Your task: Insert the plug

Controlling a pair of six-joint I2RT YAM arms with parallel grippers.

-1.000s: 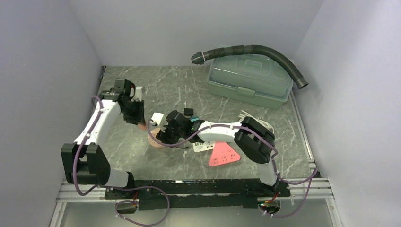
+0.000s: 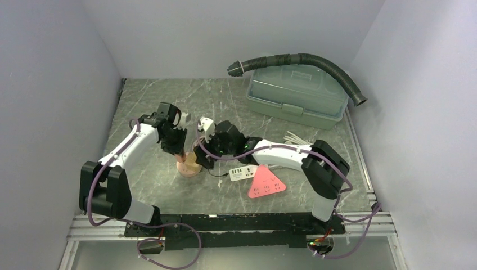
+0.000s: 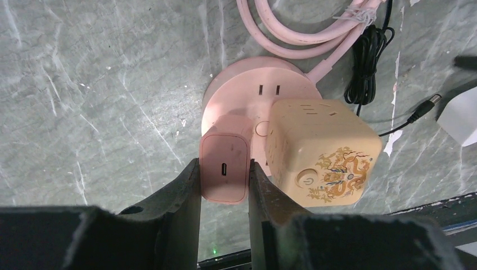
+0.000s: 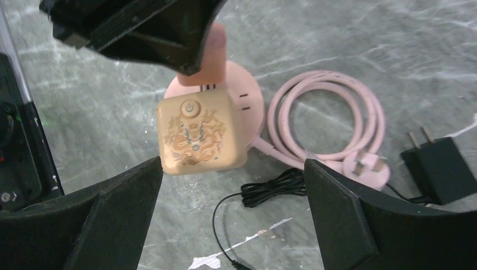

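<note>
A pink plug block (image 3: pixel 224 169) has my left gripper shut on it, a finger touching each side. It stands over the left part of the round pink power strip (image 3: pixel 233 84). In the right wrist view, metal prongs (image 4: pixel 208 87) show between the plug and the strip, beside the cream cube (image 4: pixel 198 129). That cube, with a gold dragon print, sits on the strip's other side. My right gripper is open just right of the cube, nothing between its fingers. The slots under the plug are hidden.
The strip's coiled pink cable (image 4: pixel 332 84), a black cable bundle (image 4: pixel 275 188) and a black adapter (image 4: pixel 441 169) lie beside it. A white strip (image 2: pixel 243 172) and a pink triangular strip (image 2: pixel 266 183) lie to the right. The left of the table is clear.
My left gripper has moved right and toward the front with the plug, onto the round strip. My right gripper has drawn back from the strip to the right, uncovering the cream cube.
</note>
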